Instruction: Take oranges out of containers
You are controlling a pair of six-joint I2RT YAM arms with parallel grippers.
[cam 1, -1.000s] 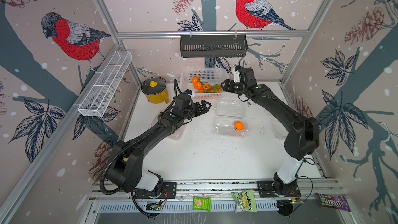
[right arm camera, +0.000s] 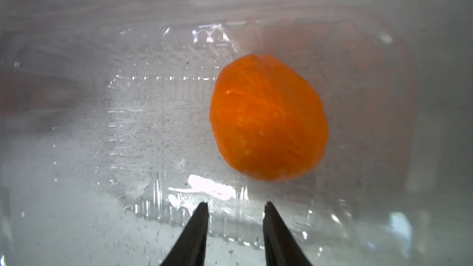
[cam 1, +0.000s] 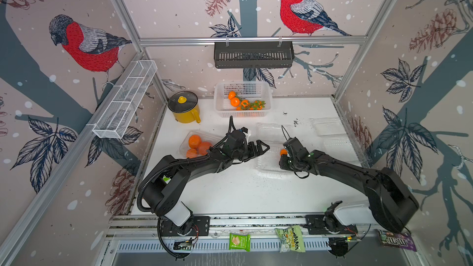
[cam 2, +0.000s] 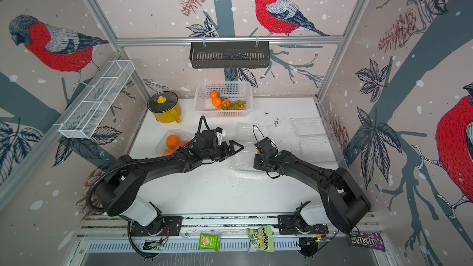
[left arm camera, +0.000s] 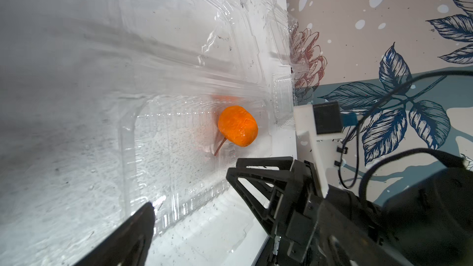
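A single orange (left arm camera: 237,125) with a short stem lies in a clear plastic container (left arm camera: 167,133), its lid folded back. My right gripper hovers close over this container, its fingers (right arm camera: 196,234) apart and nothing between them. In the right wrist view the orange (right arm camera: 268,118) sits just beyond the fingertips; the gripper partly hides it from above. My left gripper (cam 1: 262,148) stands open and empty over the left edge of that container. At left, another clear container holds several oranges (cam 1: 195,141), partly behind my left arm.
A white basket (cam 1: 219,88) at the back holds oranges and small tomatoes on a vine. A yellow pot (cam 1: 184,113) stands back left. An open clear container (cam 1: 329,127) lies at right. The front of the table is free.
My right gripper came from beside the back basket down and forward to the orange's container. My left gripper moved right, towards the same container. The orange stays in it.
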